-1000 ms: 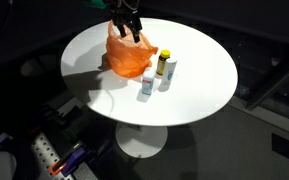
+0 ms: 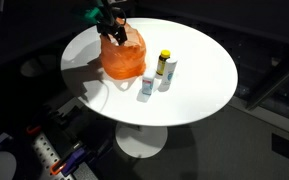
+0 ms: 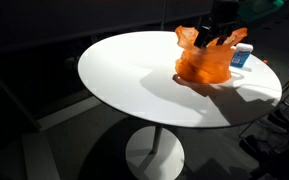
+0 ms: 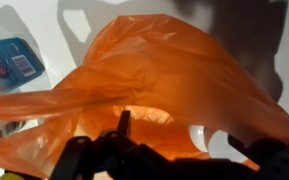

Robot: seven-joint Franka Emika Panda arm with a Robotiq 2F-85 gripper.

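Note:
An orange plastic bag (image 2: 124,58) stands crumpled on the white round table, its mouth upward. My gripper (image 2: 114,30) is at the bag's upper edge; in the wrist view its dark fingers (image 4: 124,124) stand apart at the bag's opening. A pale rounded shape (image 4: 220,145) shows inside the opening, too partly covered to identify. From exterior view 2, the gripper overlaps the bag's top, and whether plastic touches the fingers is unclear.
Right of the bag in exterior view 1 stand a yellow-capped bottle (image 2: 163,63), a white cylinder (image 2: 170,74) and a small blue-and-white bottle (image 2: 147,87). The right side of the white table (image 2: 206,75) is bare.
The gripper has shifted left in exterior view 1. The bag's top has moved left and its right flap no longer sticks out toward the bottles, which have stayed put.

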